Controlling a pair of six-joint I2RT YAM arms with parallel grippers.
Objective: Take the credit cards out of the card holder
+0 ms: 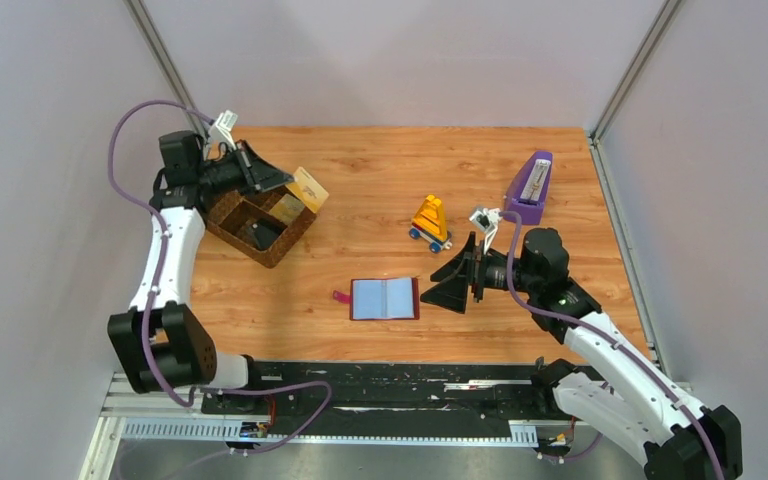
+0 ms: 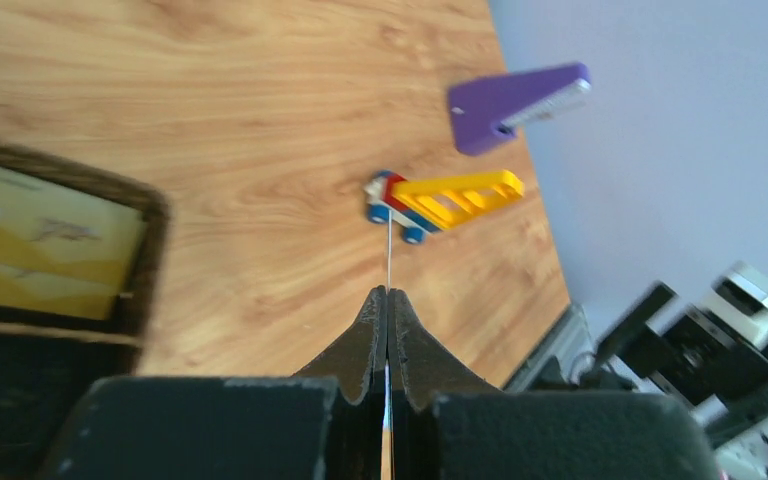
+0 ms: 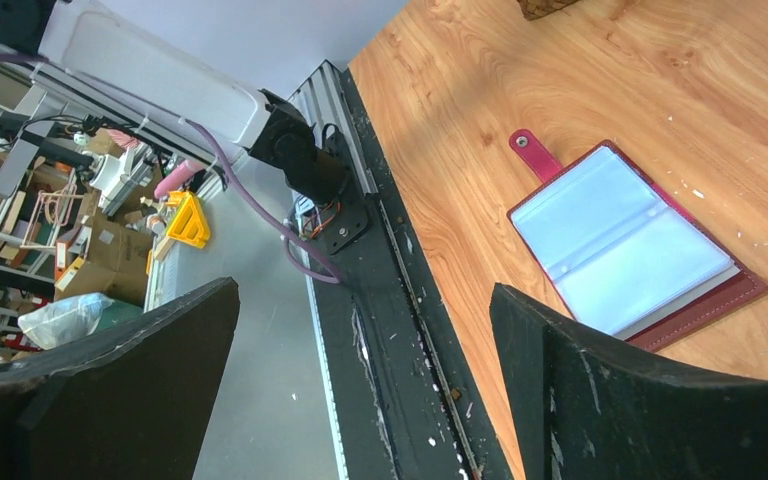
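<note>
In the top view a yellow card (image 1: 309,190) sticks out from the tips of my left gripper (image 1: 290,182), which is shut on it above the basket. The left wrist view catches that card (image 2: 389,248) edge-on as a thin pale line between the fingertips. Open on the table lies the dark red card holder (image 1: 384,299), its pale blue sleeves (image 3: 620,240) facing up. My right gripper (image 1: 444,280) is open to the right of the holder, nothing between its fingers.
The brown divided basket (image 1: 267,254) at the left holds yellow cards (image 2: 40,240) and a dark item (image 1: 263,234). A toy vehicle (image 1: 431,222) and a purple stapler-like object (image 1: 529,187) stand further right. Bare table lies between basket and toy.
</note>
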